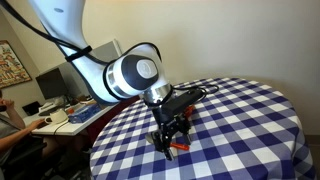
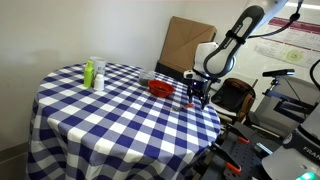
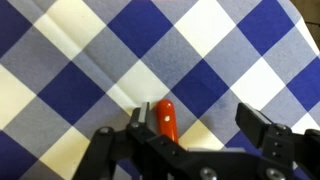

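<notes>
A utensil with a red handle (image 1: pixel 180 147) lies on the blue-and-white checked tablecloth; its other end is mostly hidden behind my fingers in exterior view 1. In the wrist view, the rounded tip of the red handle (image 3: pixel 167 118) shows beside my left finger, and the rest runs under the gripper body. My gripper is low over the cloth, pointing down, its fingers well apart. The handle lies between them, much nearer the left one, with bare cloth toward the right. Whether the left finger touches it I cannot tell.
A red bowl (image 2: pixel 160 89) stands farther back on the table. A green bottle (image 2: pixel 88 74) and a white bottle (image 2: pixel 99 82) are near the far edge. Much of the checked tablecloth (image 2: pixel 130 120) is clear.
</notes>
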